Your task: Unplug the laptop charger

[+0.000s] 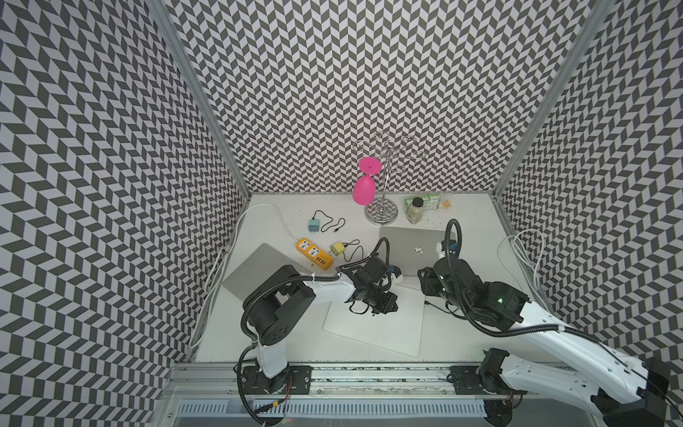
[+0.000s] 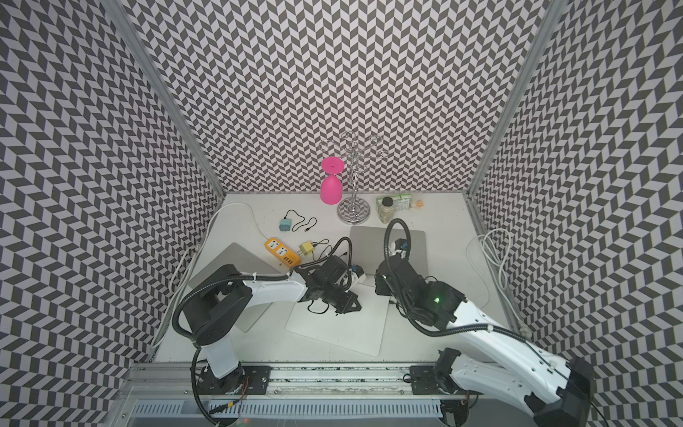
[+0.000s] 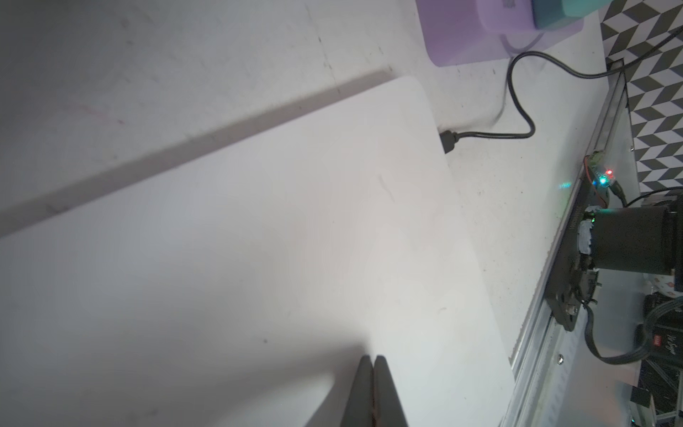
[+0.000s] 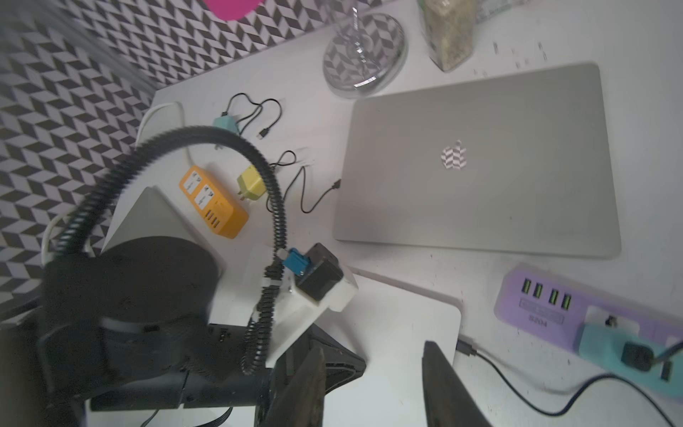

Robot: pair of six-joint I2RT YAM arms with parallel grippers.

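A white laptop lies front centre, a black cable plug in its side edge. In the left wrist view my left gripper is shut over that laptop, nothing visible between its fingers. My right gripper hangs higher, fingers apart and empty, above the white laptop. The cable runs toward a purple power strip with a teal charger plugged on it, at the right. A silver laptop lies behind.
An orange power strip, yellow charger and teal charger sit centre-left, beside another grey laptop. A pink glass on a metal stand and a jar stand at the back.
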